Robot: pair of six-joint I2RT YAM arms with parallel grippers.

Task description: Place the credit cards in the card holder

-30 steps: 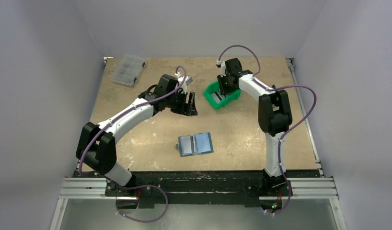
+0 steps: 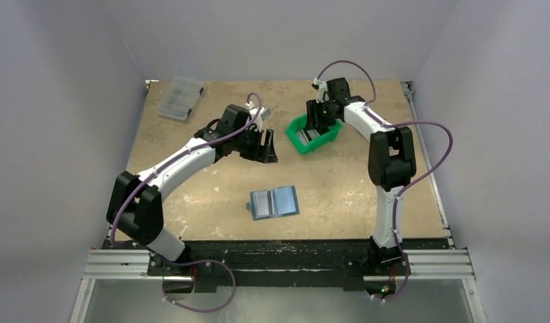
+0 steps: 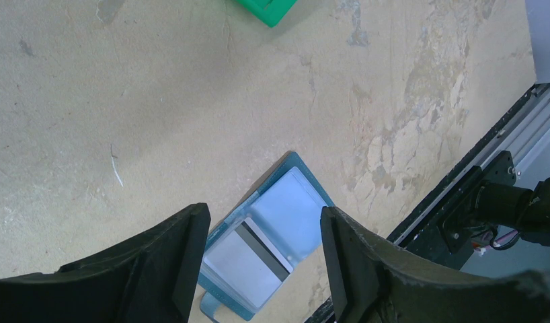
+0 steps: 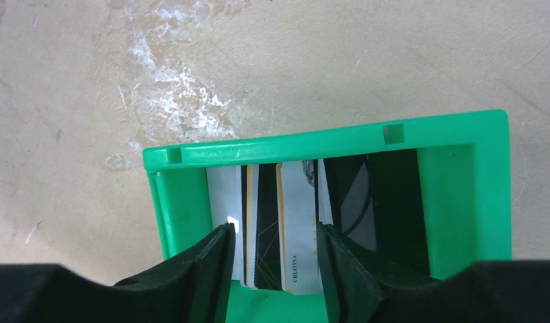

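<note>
Several cards (image 4: pixel 298 229), white and black, lie overlapping inside the green tray (image 4: pixel 279 146). My right gripper is over the tray, its fingers spread apart above the cards with nothing held between them. In the top view that gripper (image 2: pixel 315 124) covers the tray's back part. The blue card holder (image 2: pixel 273 203) lies unfolded near the front of the table, clear sleeves showing. In the left wrist view the holder (image 3: pixel 241 227) shows partly behind the fingers. My left gripper (image 2: pixel 267 156) hangs open and empty between the tray and the holder.
An empty clear plastic box (image 2: pixel 180 98) stands at the back left. The tray's green walls (image 4: pixel 159 215) rise around the cards. Bare table separates the holder from the tray, and the front right is clear.
The right arm has shifted a little to the right over the tray, and its fingers have spread apart. The left arm, the tray and the holder have stayed put.
</note>
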